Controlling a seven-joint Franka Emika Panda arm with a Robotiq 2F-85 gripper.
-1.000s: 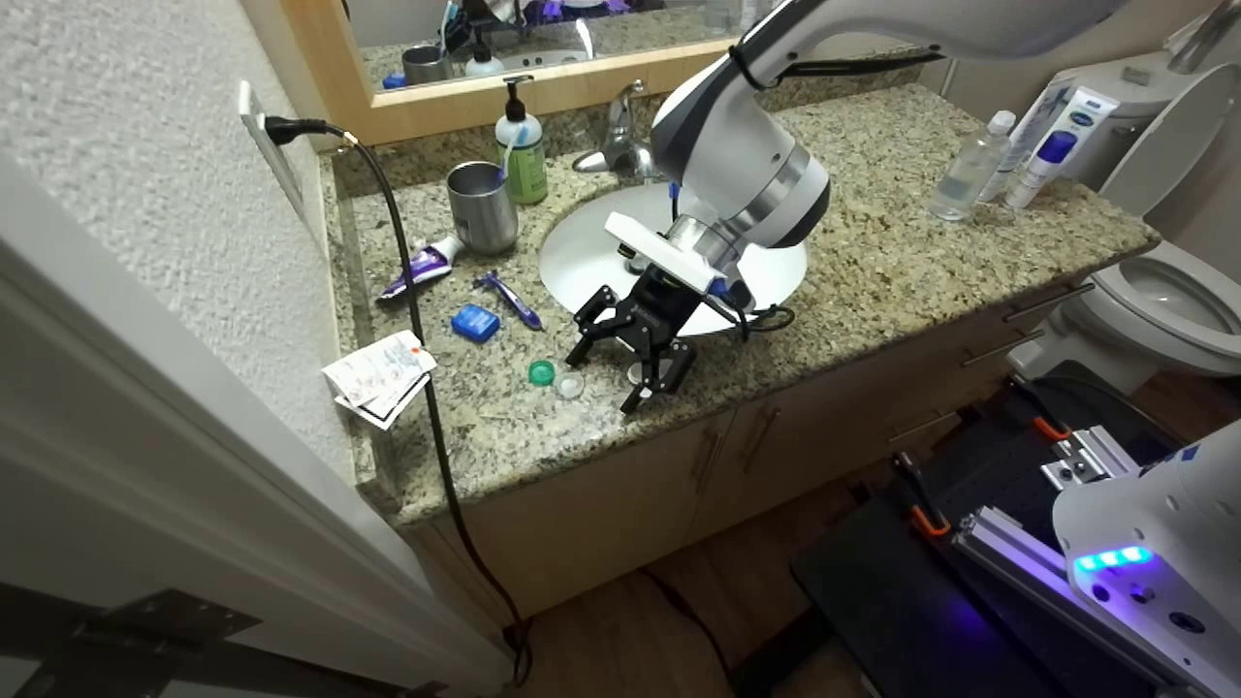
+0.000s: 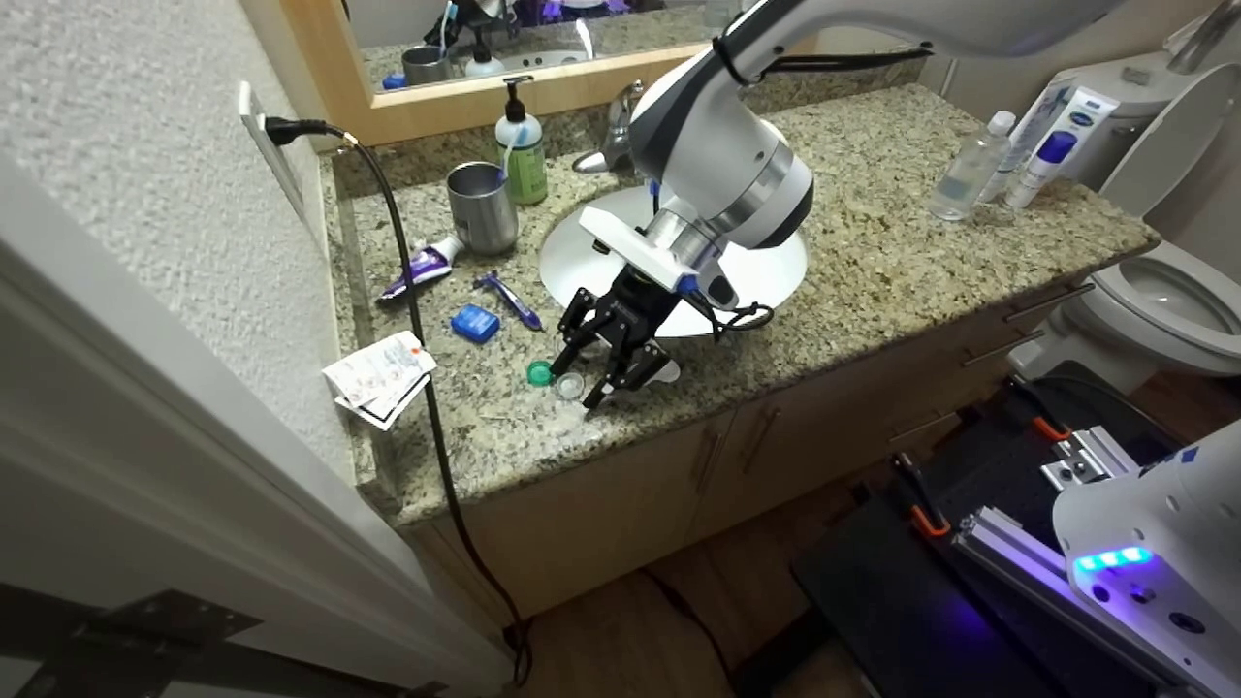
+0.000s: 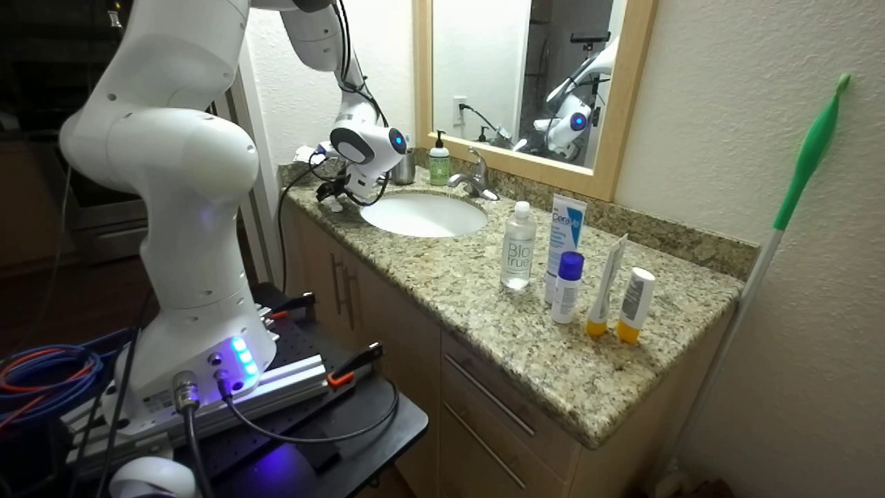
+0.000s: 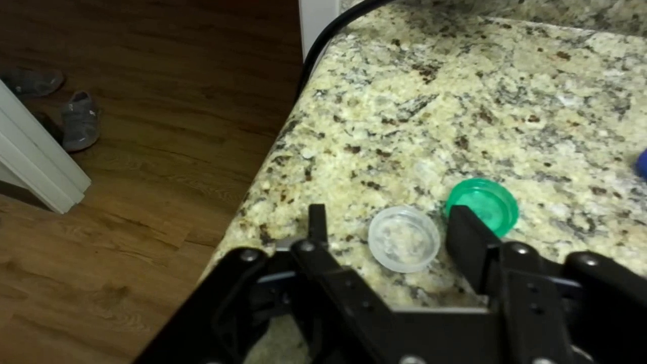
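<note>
On the granite counter lies a clear round cap, seen from above in the wrist view. A green round cap lies close beside it, toward the wall. My gripper is open, its two black fingertips standing on either side of the clear cap, with a gap on the left. The right finger comes between the two caps and overlaps the green cap's near edge in this view; whether it touches cannot be told. In exterior view 1 the gripper reaches down right at the caps. A small white object shows partly behind it.
The sink basin lies behind the gripper. Beyond the caps are a blue box, a purple razor, a toothpaste tube and a metal cup. A black cable crosses the counter's left end. The front edge is close.
My gripper has moved left in exterior view 1, from right of the caps to over the clear cap. Its fingers look closer together. The caps lie about where they were.
</note>
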